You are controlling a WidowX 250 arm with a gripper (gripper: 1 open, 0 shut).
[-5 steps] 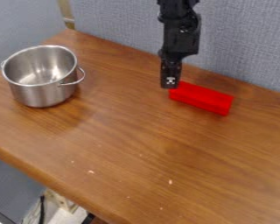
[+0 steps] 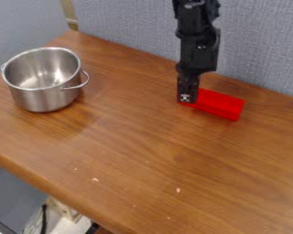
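A red block (image 2: 219, 105) lies on the wooden table (image 2: 146, 164), right of centre toward the back. My black gripper (image 2: 186, 94) reaches down from above and has its tip at the block's left end, looking shut. Whether anything is between its fingers is hard to see at this size.
A steel pot (image 2: 45, 80) with wire handles stands at the left of the table. A grey padded wall (image 2: 259, 46) runs along the back. The front and middle of the table are clear.
My gripper has moved down and slightly right to the block's left end. The block and pot look unmoved.
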